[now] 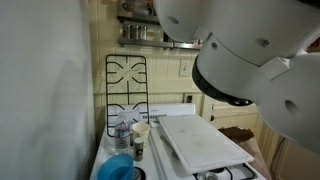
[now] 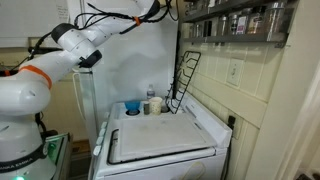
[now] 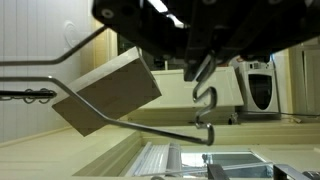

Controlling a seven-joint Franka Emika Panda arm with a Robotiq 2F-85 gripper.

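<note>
In the wrist view my gripper is shut on a thin bent metal rod (image 3: pixel 206 100). Below the fingers, the rod curls into a hook. A long grey wire loop (image 3: pixel 110 117) sweeps in from the left and ends close to that hook; whether the two are one piece I cannot tell. The white arm (image 1: pixel 255 50) fills the upper right of exterior view 1, where the gripper does not show. In exterior view 2 the arm (image 2: pixel 25 110) rises on the left and reaches across the top, its far end hard to make out.
A white board (image 1: pixel 205 140) covers much of the stove top. Beside it are a blue bowl (image 1: pixel 115 167), a clear bottle (image 1: pixel 122 132) and a cream cup (image 1: pixel 141 130). A black grate (image 1: pixel 127 90) stands against the wall. Jars line a shelf (image 2: pixel 235 40) above.
</note>
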